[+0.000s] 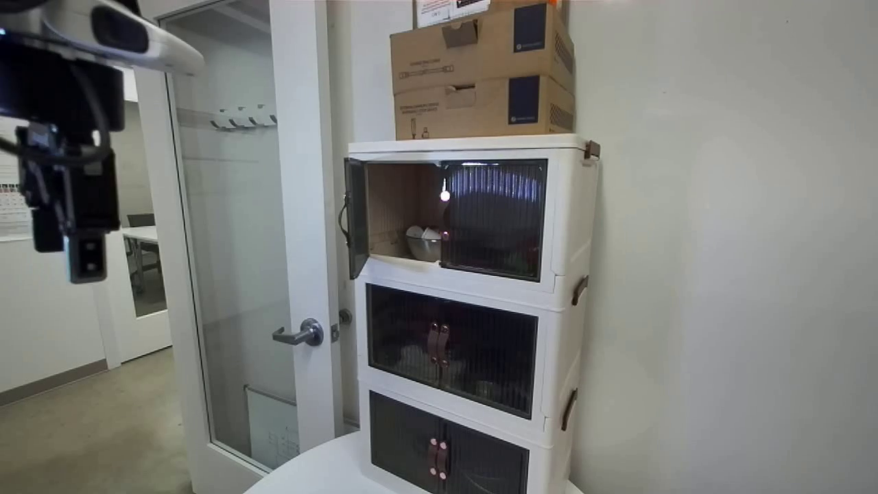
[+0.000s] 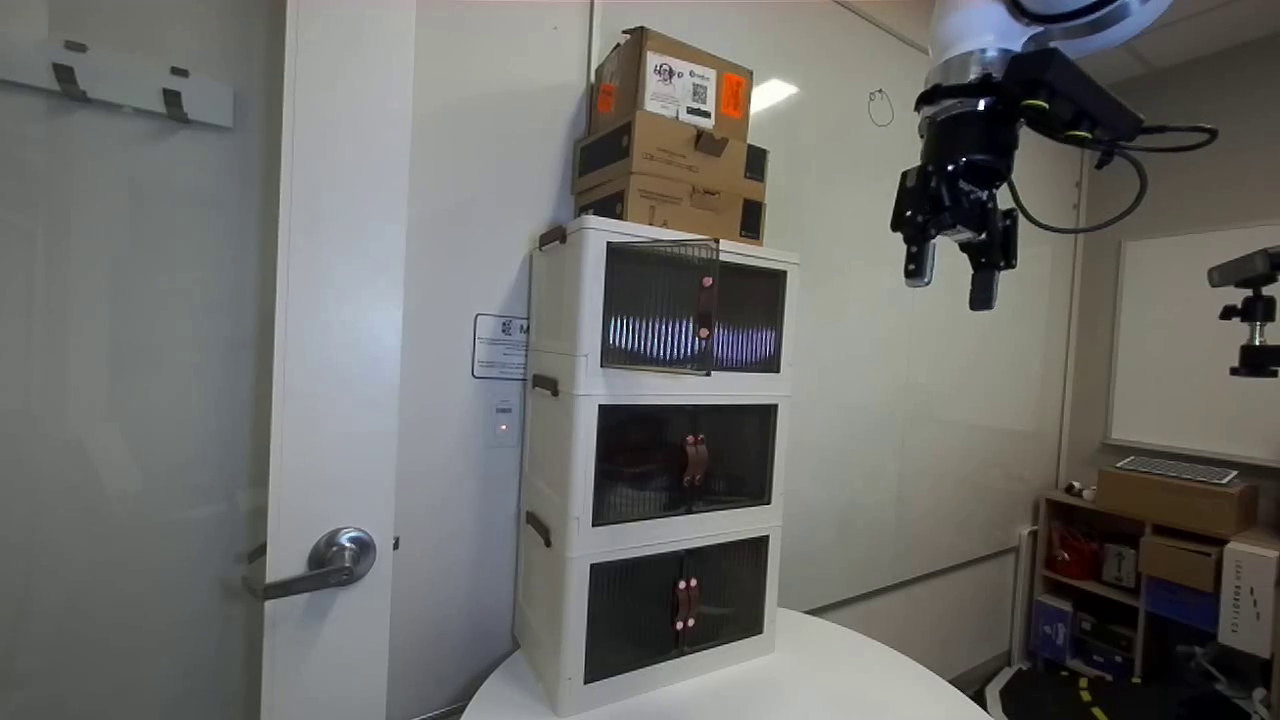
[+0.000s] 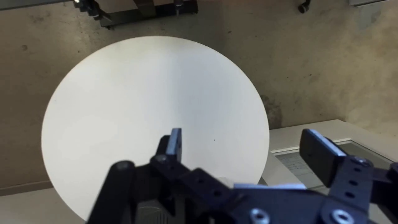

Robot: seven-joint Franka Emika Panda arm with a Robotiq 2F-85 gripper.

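Observation:
A white three-tier cabinet (image 1: 568, 214) with dark ribbed doors stands on a round white table (image 3: 156, 100). Its top-left door (image 1: 356, 218) is swung outward, while the top-right door (image 1: 494, 218) is closed. Inside the top tier a bowl (image 1: 424, 244) with pale items shows through the opening; part of it is hidden behind the closed door. My gripper (image 2: 950, 288) hangs in the air, well away from the cabinet and pointing down. Its fingers (image 3: 321, 158) are spread wide, with nothing between them. In exterior view 2 the swung door (image 2: 657, 306) covers the bowl.
Cardboard boxes (image 1: 481, 62) are stacked on the cabinet. A glass room door (image 1: 300, 206) with a lever handle (image 1: 304, 333) is close by the cabinet's left. The visible tabletop in front of the cabinet is bare. Shelves (image 2: 1098, 582) stand at the far right of exterior view 2.

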